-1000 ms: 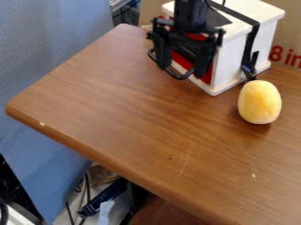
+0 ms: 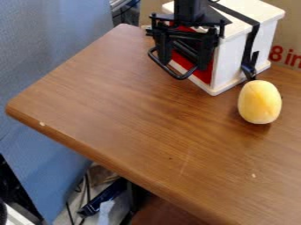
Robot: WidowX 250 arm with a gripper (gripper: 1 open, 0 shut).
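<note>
My black gripper (image 2: pixel 177 54) hangs at the top centre, in front of a white box (image 2: pixel 230 66) with a red panel and a black strap. Whether its fingers are open or shut is unclear. A pale yellow, egg-shaped object (image 2: pixel 259 102) stands on the wooden table (image 2: pixel 129 123) to the right, below and apart from the gripper.
The table's left half and near part are clear. Its left edge borders a blue-grey partition (image 2: pixel 53 70), with cables and clutter below. A cardboard box (image 2: pixel 286 44) stands behind at the right.
My gripper has shifted very slightly over the last second; the box and the yellow object stay where they were.
</note>
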